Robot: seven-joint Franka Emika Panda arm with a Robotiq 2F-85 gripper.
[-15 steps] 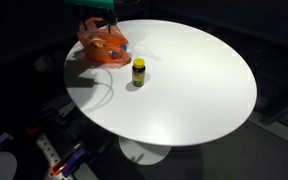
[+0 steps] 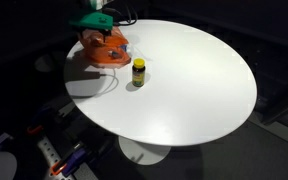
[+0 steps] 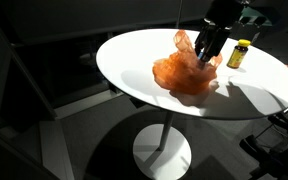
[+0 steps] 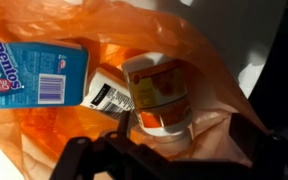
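Observation:
An orange plastic bag [image 2: 105, 47] lies open at the table's far left in exterior view 1. Inside it, the wrist view shows an orange-labelled bottle with a white cap [image 4: 156, 92], a blue Mentos pack [image 4: 36, 76] and a white item with a barcode [image 4: 108, 94]. My gripper [image 3: 201, 52] is at the bag's mouth, open. In the wrist view its dark fingers [image 4: 246, 135] stand apart on either side of the bottle's lower end, and no grip on it shows. A brown bottle with a yellow lid [image 2: 138, 73] stands upright on the table, outside the bag.
The round white table [image 2: 199, 75] is bare across its middle and right. A thin cable [image 2: 112, 84] seems to curve over the table beside the bag. The bag sits close to the table's edge.
Over the last second my gripper has come down from above toward the bag's mouth. The bag and the yellow-lidded bottle look unmoved.

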